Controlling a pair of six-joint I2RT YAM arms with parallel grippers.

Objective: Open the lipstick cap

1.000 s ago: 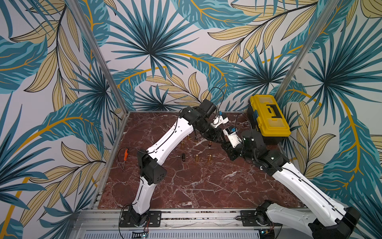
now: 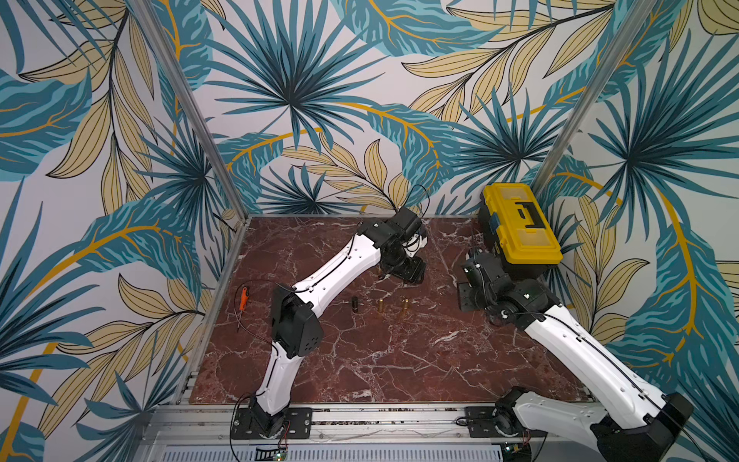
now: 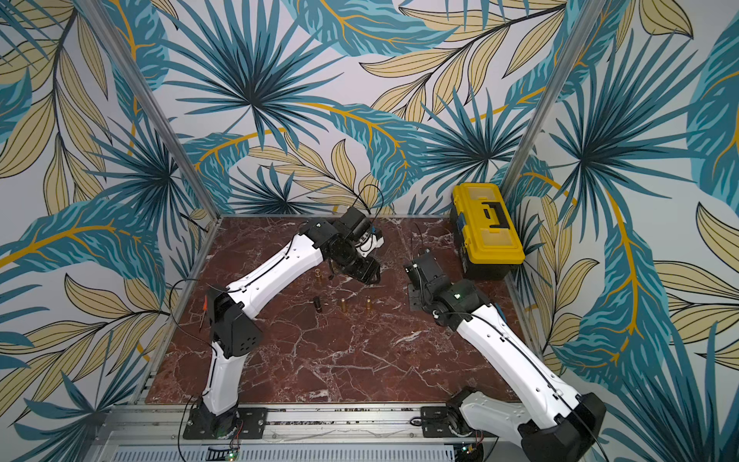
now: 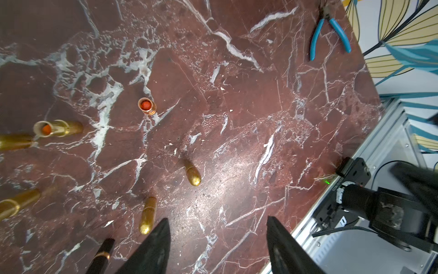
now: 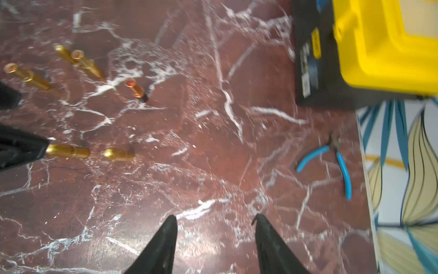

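In the left wrist view, a short copper-gold lipstick tube [image 4: 147,106] stands with red showing in its open mouth. Another gold tube [image 4: 57,128] has orange-red inside its rim. Rounded gold pieces, one [image 4: 193,174] alone and one [image 4: 148,217] nearer my fingers, stand or lie on the marble; I cannot tell which are caps. A black lipstick [image 4: 101,258] is by the lower edge. My left gripper is open above the table, nothing between its fingers. My right gripper is also open and empty, over bare marble right of the lipsticks.
A yellow and black toolbox [image 2: 523,227] occupies the back right. Blue-handled pliers [image 5: 334,146] lie near it, by the table's right edge. An orange-handled tool [image 2: 243,298] is at far left. The front of the table is clear.
A second ago the two grippers were close together over the back middle. The right has since turned and drawn away to the right; the left arm has shifted slightly right and forward.
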